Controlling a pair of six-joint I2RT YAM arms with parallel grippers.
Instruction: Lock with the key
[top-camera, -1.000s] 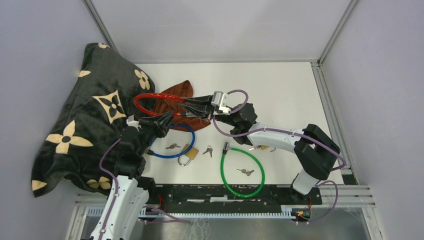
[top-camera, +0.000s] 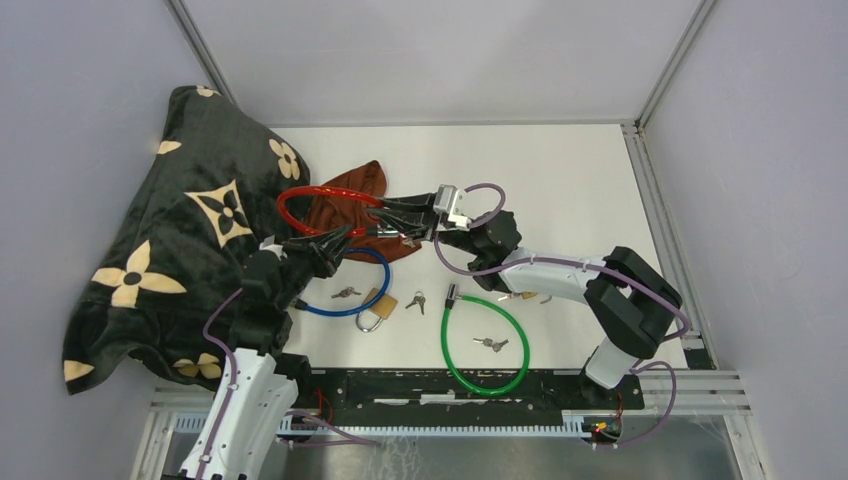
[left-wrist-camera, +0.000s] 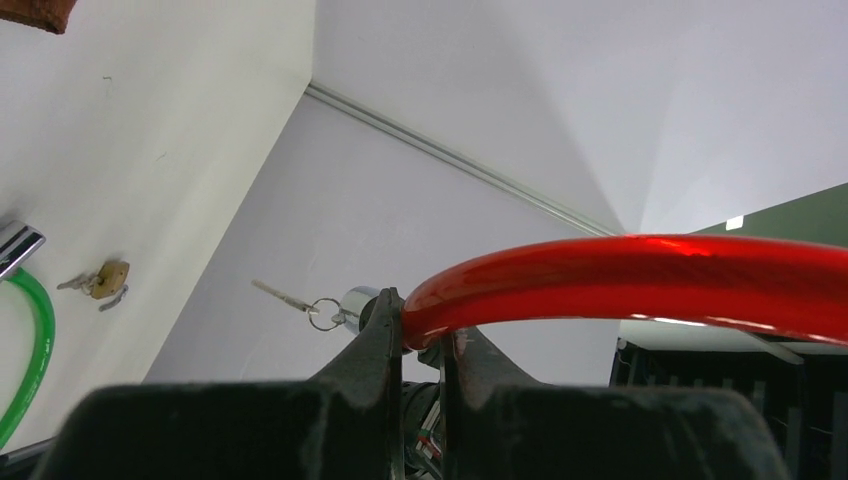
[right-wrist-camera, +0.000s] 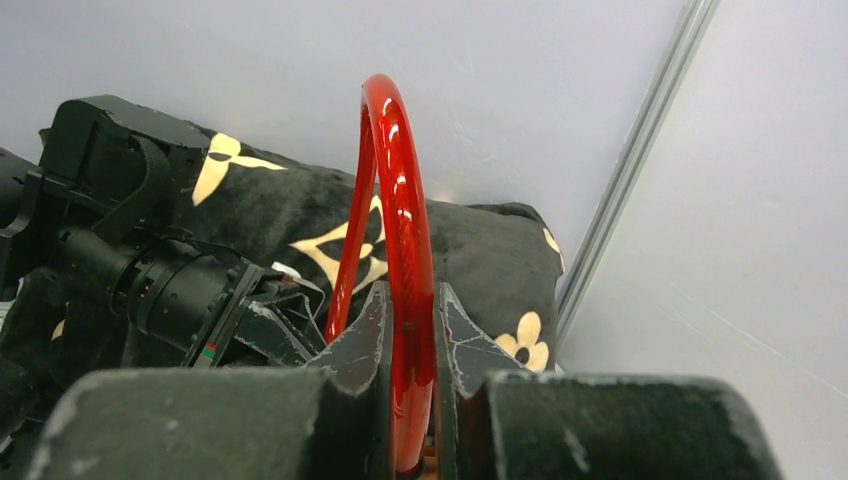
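Note:
A red cable lock (top-camera: 320, 190) is held in the air between both grippers, bent into a loop. My left gripper (top-camera: 344, 234) is shut on the lock near its silver lock barrel (left-wrist-camera: 355, 300), from which keys on a ring (left-wrist-camera: 325, 312) hang. My right gripper has the red cable standing between its fingers; in the top view it sits at the lock's right end, near the barrel. Whether the lock's two ends are joined is hidden by the fingers.
Below lie a blue cable lock (top-camera: 340, 312), a green cable lock (top-camera: 515, 330), a padlock (top-camera: 380, 306), several keys and a brown cloth (top-camera: 355, 180). A dark patterned blanket (top-camera: 140, 230) covers the left side; the back right table is clear.
Both grippers and the red lock have shifted slightly to the right in the top view.

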